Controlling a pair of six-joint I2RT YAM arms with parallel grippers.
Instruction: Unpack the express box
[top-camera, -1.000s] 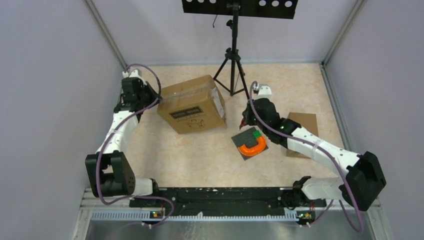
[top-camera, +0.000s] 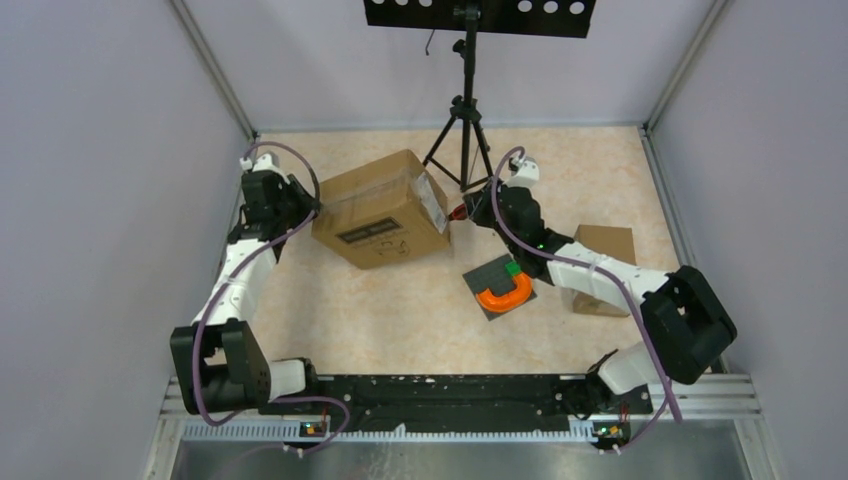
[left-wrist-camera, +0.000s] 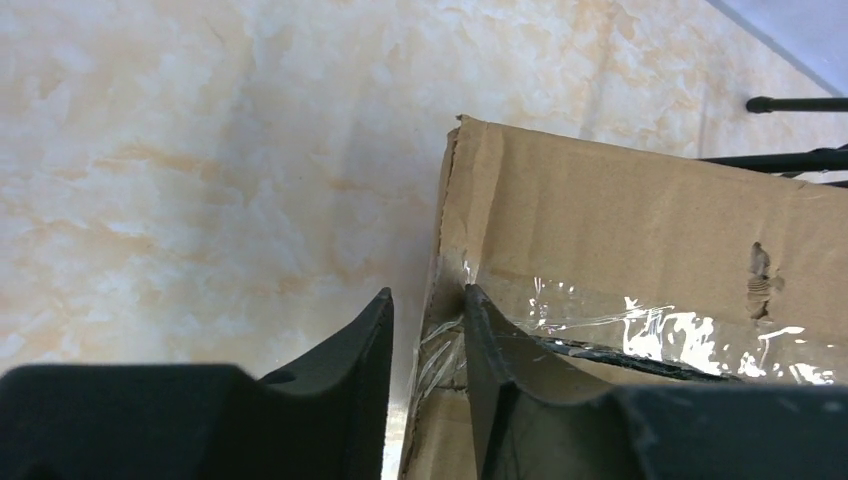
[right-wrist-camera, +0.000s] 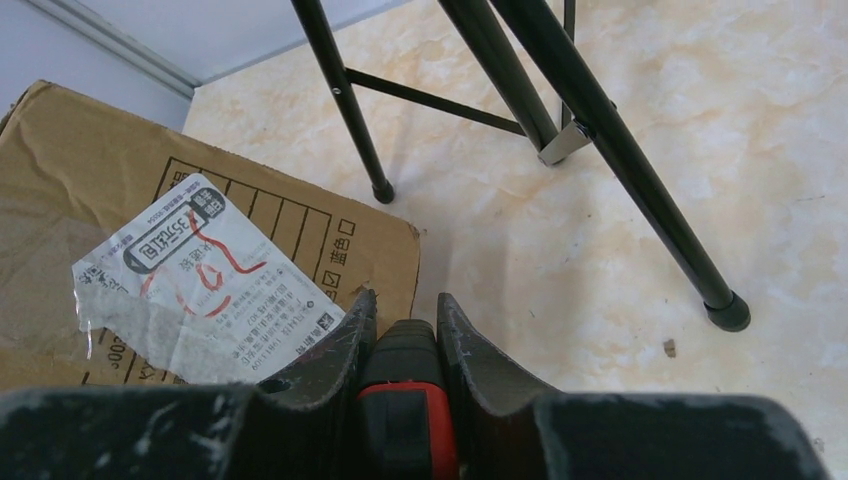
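The taped cardboard express box (top-camera: 385, 225) stands skewed on the table between both arms, a white shipping label (right-wrist-camera: 205, 275) on its right end. At its left end is my left gripper, its fingers apart on either side of the box's corner edge, with a gap between the left finger and the cardboard. My right gripper is shut on a red-and-black tool (right-wrist-camera: 402, 385), perhaps a cutter. In the top view the tool's red part (top-camera: 458, 213) points at the box's right end; whether its tip touches is hard to tell.
A black tripod stand (top-camera: 466, 150) rises behind, close to the box's back right. An orange U-shaped piece (top-camera: 505, 298) lies on a dark square mat (top-camera: 488, 275) at front right. A smaller cardboard box (top-camera: 604, 240) sits far right, partly behind my right arm. The front-left tabletop is bare.
My right gripper has moved left and away from the front edge, carrying the tool to the box's right end. The box has shifted very slightly; the left arm has barely moved.
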